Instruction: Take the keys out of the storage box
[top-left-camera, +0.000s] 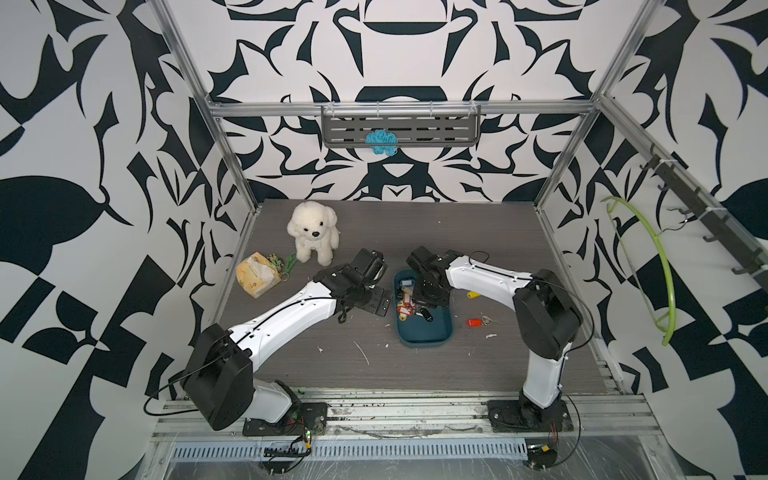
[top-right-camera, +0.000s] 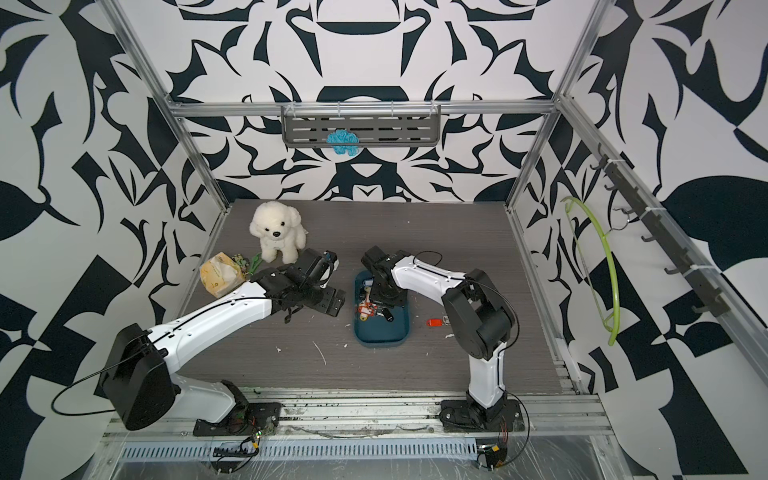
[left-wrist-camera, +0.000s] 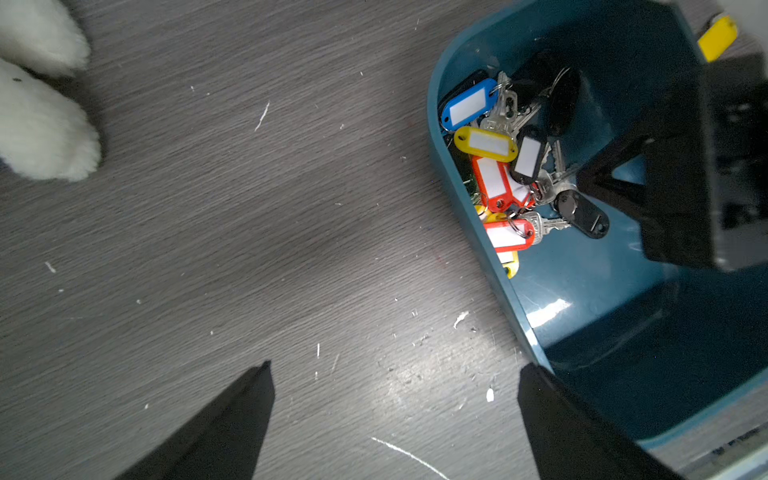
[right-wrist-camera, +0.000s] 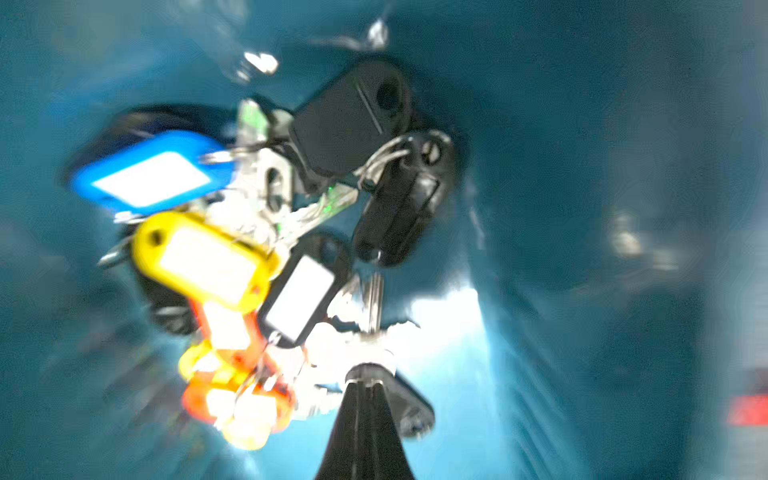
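Observation:
The dark teal storage box stands mid-table. Heaped toward its left wall in the left wrist view are keys with blue, yellow, red and black tags. My right gripper reaches into the box, its fingers together and nothing visible between them. Its tips overlap a black key tag in the right wrist view; whether they touch is unclear. Left of the box, over bare table, my left gripper is open and empty.
Right of the box lie a red-tagged key and a yellow tag. A white plush dog and a yellowish bag stand at the left. The front-left table is clear except for small scraps.

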